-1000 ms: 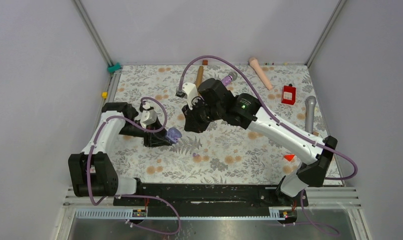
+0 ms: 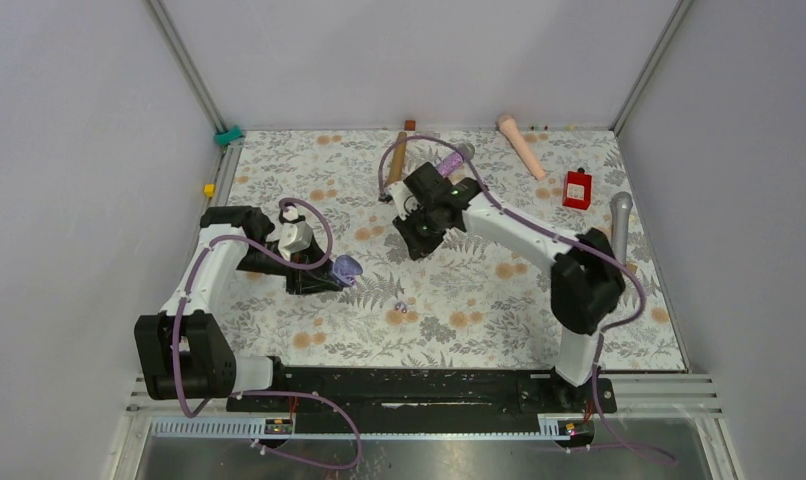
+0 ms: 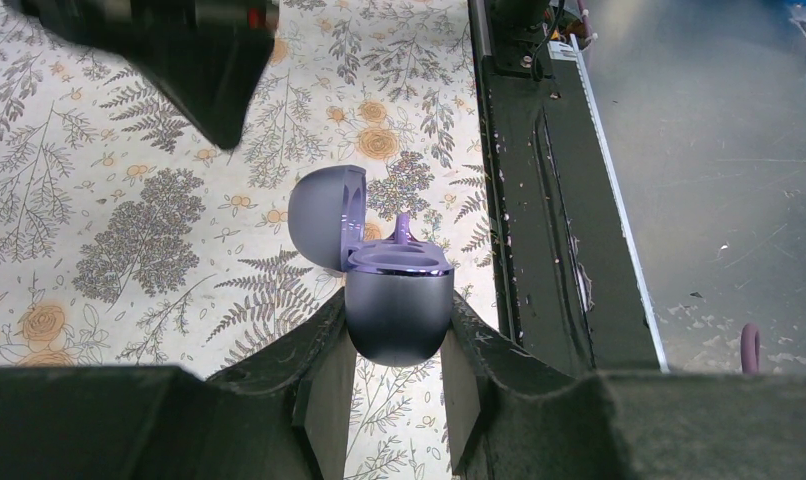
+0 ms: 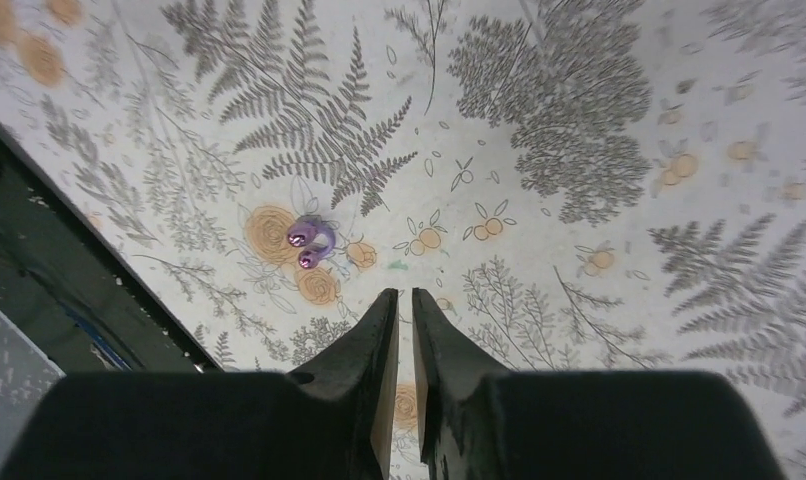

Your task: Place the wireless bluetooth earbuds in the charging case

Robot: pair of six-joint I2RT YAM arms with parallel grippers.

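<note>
In the left wrist view, the purple charging case [image 3: 399, 315] is held between the fingers of my left gripper, lid swung open. A slim purple piece [image 3: 402, 230] sticks up from its inner tray. The loose purple earbud [image 4: 324, 238] lies on the patterned cloth, left of and beyond my right fingertips in the right wrist view. From above, that earbud [image 2: 401, 307] is on the cloth, to the right of the case. My right gripper is above the cloth, its fingers parted by a narrow empty gap.
A hammer-like tool [image 2: 397, 160], a purple microphone [image 2: 452, 162] and a red box [image 2: 576, 189] sit toward the back. The dark front rail [image 2: 409, 385] borders the table. Clear cloth surrounds the earbud.
My right gripper has moved rightward in the top view while its elbow swung inward. The earbud has shifted slightly right and turned. The left gripper and case have barely moved.
</note>
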